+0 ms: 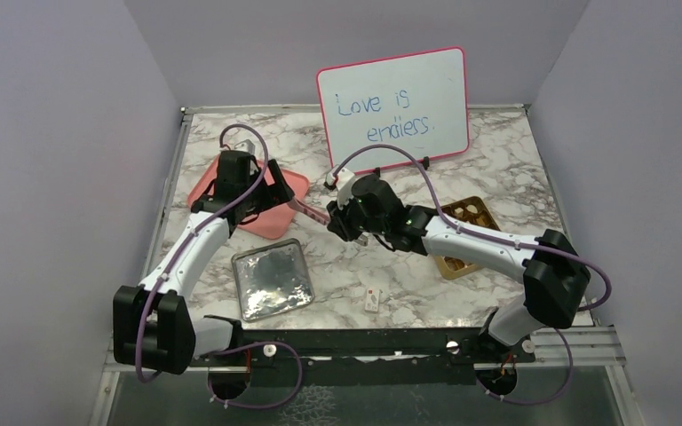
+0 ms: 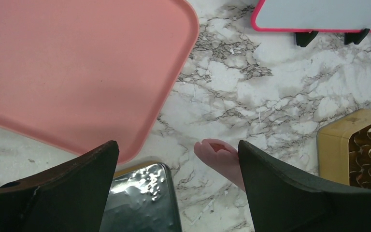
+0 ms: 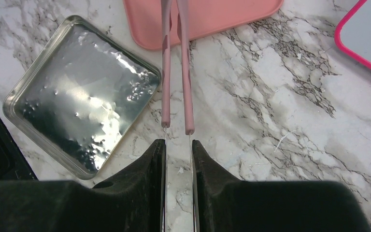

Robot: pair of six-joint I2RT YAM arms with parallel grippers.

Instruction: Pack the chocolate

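Pink-tipped tongs [image 1: 311, 211] extend from my right gripper [image 1: 337, 222], which is shut on them; their two pink arms [image 3: 188, 92] point toward the pink tray [image 2: 77, 58]. My left gripper [image 1: 271, 186] is open over that tray, beside the tongs' tip, with the tongs' pink tip visible between its fingers in the left wrist view. A gold box [image 2: 333, 154] with a brown sectioned insert stands at the right, partly behind the right arm in the top view. Chocolate pieces are too small to make out clearly.
A metal tray [image 1: 272, 280] lies at front left. A small white card [image 1: 372, 299] is at front centre. A whiteboard [image 1: 393, 106] stands at the back. Bare marble surrounds them.
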